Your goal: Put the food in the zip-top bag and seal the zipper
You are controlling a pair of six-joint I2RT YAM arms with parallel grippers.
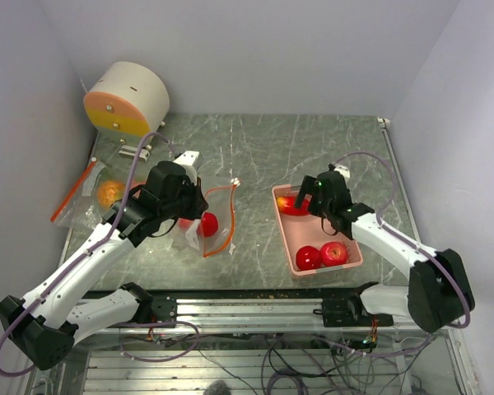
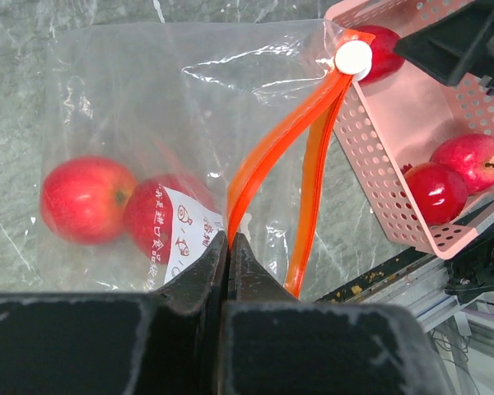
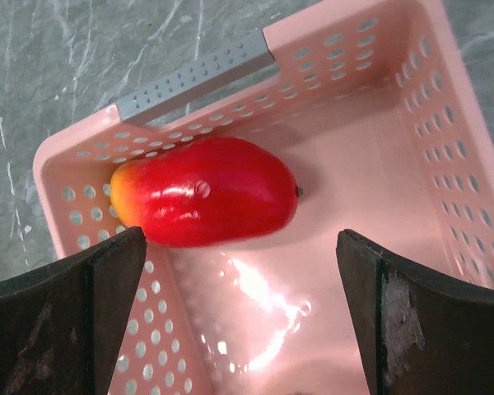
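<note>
My left gripper is shut on the orange-edged mouth of a clear zip top bag (image 2: 222, 90). The bag's orange zipper strips (image 2: 272, 140) stand apart on the side facing the basket. Two red apples (image 2: 86, 200) lie inside, close together beside a printed white label (image 2: 189, 226). Above the pink basket (image 1: 288, 243), my right gripper is open with nothing between its fingers. Below it a red mango with a yellow end (image 3: 206, 193) rests against the basket's corner. Two more red fruits (image 1: 309, 257) sit at the basket's front.
Another orange-topped bag (image 1: 86, 197) with an orange fruit (image 1: 110, 193) inside lies at the far left. Behind it stands a cream bread-box-like container (image 1: 128, 95). The grey table (image 1: 255, 148) is clear at the back middle.
</note>
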